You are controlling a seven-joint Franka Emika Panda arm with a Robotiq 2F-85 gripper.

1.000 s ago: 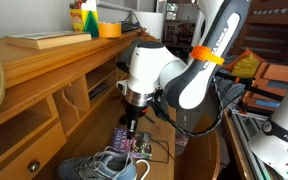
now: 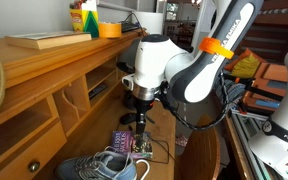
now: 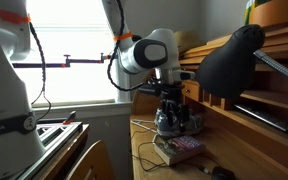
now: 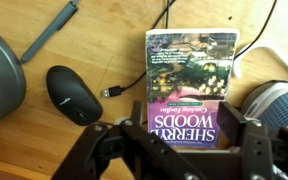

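Note:
A paperback book (image 4: 189, 85) with a purple and dark cover lies flat on the wooden desk, its title upside down in the wrist view. Above its title end is my gripper, the fingers spread to either side of the cover with nothing gripped. In exterior view 1 the gripper (image 2: 139, 118) hangs over the book (image 2: 121, 141), partly hiding it. From exterior view 2, the gripper (image 3: 171, 122) points down above the book (image 3: 178, 149); whether it touches the cover I cannot tell.
A grey shoe (image 2: 96, 167) sits beside the book. On the book's other side lie a black mouse (image 4: 73, 95), a pen (image 4: 49, 32) and a cable (image 4: 124, 87). Wooden cubbies (image 2: 74, 98) line the desk's back. Some bare desk shows between mouse and book.
The arm and gripper have shifted a little to the right in exterior view 1. The fingers look wider apart now. Book and shoe have stayed put.

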